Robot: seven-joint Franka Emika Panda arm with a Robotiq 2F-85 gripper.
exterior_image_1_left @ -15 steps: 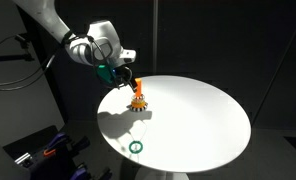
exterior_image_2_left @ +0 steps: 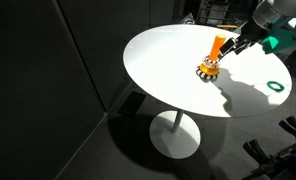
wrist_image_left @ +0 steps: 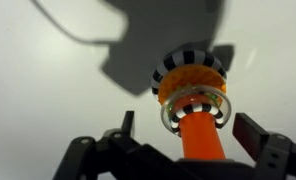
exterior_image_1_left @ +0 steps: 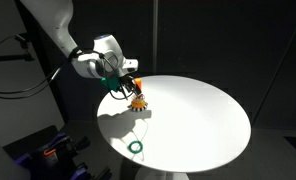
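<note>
A toy with an upright orange post (exterior_image_2_left: 217, 47) stands on the white table. Below the post is a rounded orange part (wrist_image_left: 189, 78) with a black-and-white striped rim (exterior_image_1_left: 139, 108) at its foot. In the wrist view a pale, glassy-looking ring (wrist_image_left: 167, 113) encircles the toy around the foot of the post. My gripper is open above the toy, its two dark fingers apart on either side of the post, with no visible grip on it. Away from the toy, a green ring (exterior_image_1_left: 135, 147) lies flat near the table's edge.
The round white table (exterior_image_1_left: 203, 110) is bare over most of its surface. Dark shadows of the arm fall around the toy. A single white pedestal (exterior_image_2_left: 175, 135) supports the table.
My arm has shifted rightward and somewhat lower, bringing the gripper closer over the toy. The toy and the green ring have stayed where they were.
</note>
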